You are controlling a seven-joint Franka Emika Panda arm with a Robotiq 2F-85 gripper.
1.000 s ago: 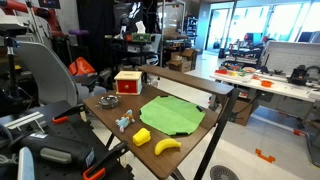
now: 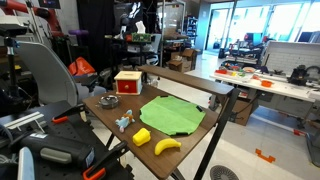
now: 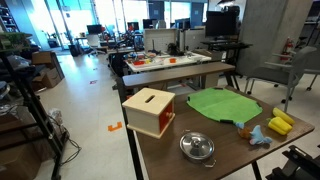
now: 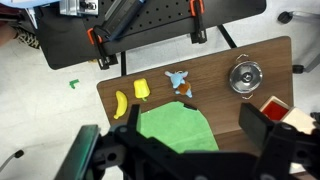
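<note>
Seen from above in the wrist view, my gripper stands open over the table, its dark fingers wide apart with nothing visible between them. Below lies a flat green cloth (image 4: 178, 127). Beside it are a yellow banana-shaped object (image 4: 121, 104), a small yellow block-like object (image 4: 142, 89), a light-blue toy (image 4: 177, 79) with a brown part, and a small dark item (image 2: 181, 134) at the cloth's edge. A round metal pot (image 3: 197, 147) sits near a cream box with red edges (image 3: 150, 111). Neither exterior view clearly shows the gripper.
The brown tabletop (image 2: 150, 155) has bare strips around the cloth. A raised wooden shelf (image 2: 185, 79) runs along its far side. Black mounting equipment (image 2: 55, 150) borders the near side. A small green L-shaped tape marker (image 2: 265, 156) lies on the floor, off the table.
</note>
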